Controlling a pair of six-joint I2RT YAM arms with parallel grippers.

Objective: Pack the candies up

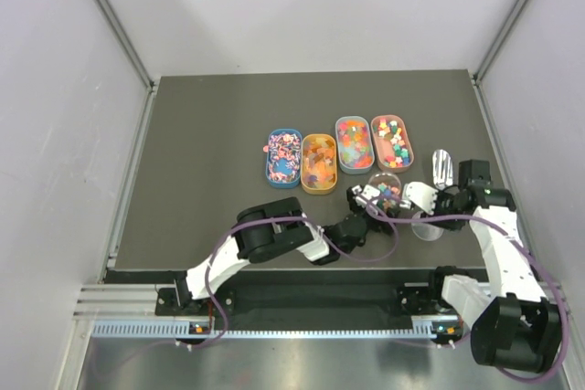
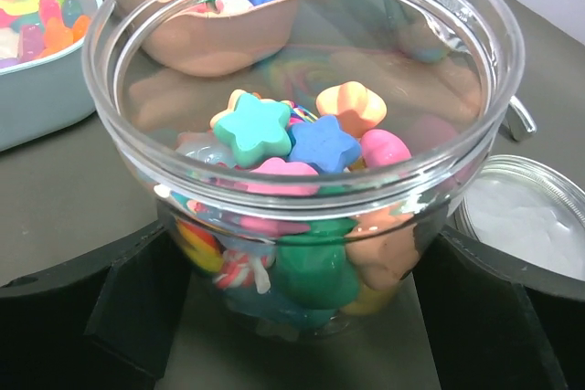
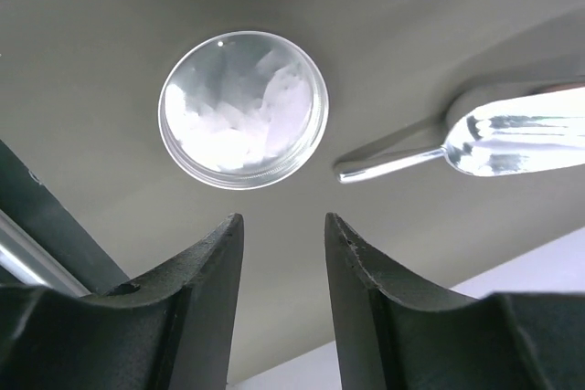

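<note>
The clear round jar (image 2: 315, 166) is open at the top and holds mixed star, fruit and ball candies. My left gripper stands open around its lower part, one finger at each side, close against the glass. From above, the jar (image 1: 387, 187) is partly covered by the arms. A round clear lid (image 3: 244, 110) lies flat on the table. Over the table my right gripper is open, its fingers apart with nothing between them. Beyond it rests a shiny metal scoop (image 3: 512, 134).
Behind the jar are a blue tray (image 1: 283, 183), a yellow tray (image 1: 319, 190), a pale blue-grey tray (image 1: 356, 170) and a pink tray (image 1: 395, 169), all holding candies. The far left of the table (image 1: 192, 171) is clear. A side wall bounds the right.
</note>
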